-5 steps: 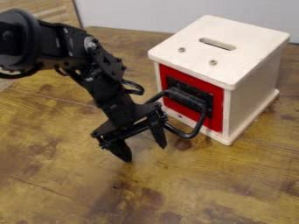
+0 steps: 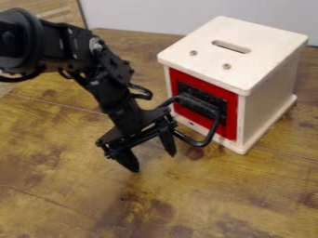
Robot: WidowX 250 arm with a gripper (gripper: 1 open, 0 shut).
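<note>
My black gripper hangs low over the wooden floor, left of a white wooden box. Its two fingers are spread apart and nothing shows between them. The box has a red front panel with a black inset and a black tube-like handle that curves out and down toward my gripper; whether the two touch I cannot tell. The box top has a slot and two small knobs.
The wooden surface is bare in the foreground and at the right. A pale board stands at the top left behind my arm.
My arm and gripper have shifted very slightly left over the last second. The box looks the same.
</note>
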